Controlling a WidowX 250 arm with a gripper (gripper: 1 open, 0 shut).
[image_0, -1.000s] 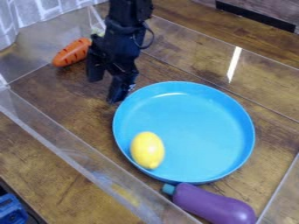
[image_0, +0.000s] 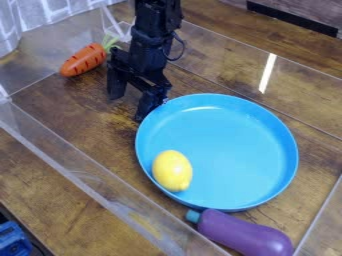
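Observation:
My black gripper is low over the wooden table, just left of the rim of a blue plate, its fingers open; whether anything dark lies between them is hard to tell. A yellow egg-shaped object lies on the plate's lower left. An orange carrot lies at the upper left, behind and left of the gripper.
A purple eggplant lies below the plate at the lower right. Clear plastic walls border the area at left and front. Bare wood is free to the left and at the upper right.
The gripper has shifted only slightly. The plate, with the yellow object on it, has moved a little to the right.

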